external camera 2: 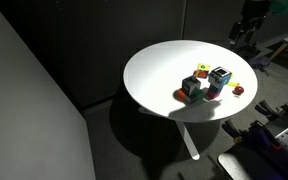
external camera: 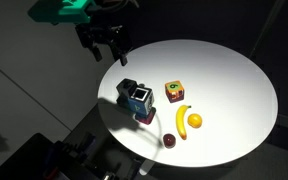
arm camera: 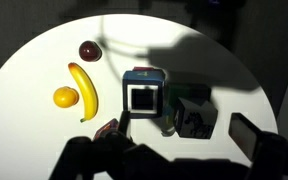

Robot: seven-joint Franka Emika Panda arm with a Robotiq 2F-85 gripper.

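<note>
Above the left edge of the table my gripper (external camera: 110,59) hangs open, its fingers apart and nothing between them. Below it in the wrist view are a blue box (arm camera: 144,80) with a white-framed dark square on top and, beside it, a black and white cube (arm camera: 195,118). A reddish object (external camera: 145,118) shows partly from under the blue box. The colourful yellow and red cube (external camera: 174,91) stands apart towards the table's middle; a finger hides part of it in the wrist view. A banana (external camera: 181,121), an orange (external camera: 194,120) and a dark red fruit (external camera: 169,141) lie nearby.
The round white table (external camera: 229,75) has wide bare room at its far side. Something green (external camera 2: 196,95) lies low next to the black and white cube. The arm's shadow falls across part of the table.
</note>
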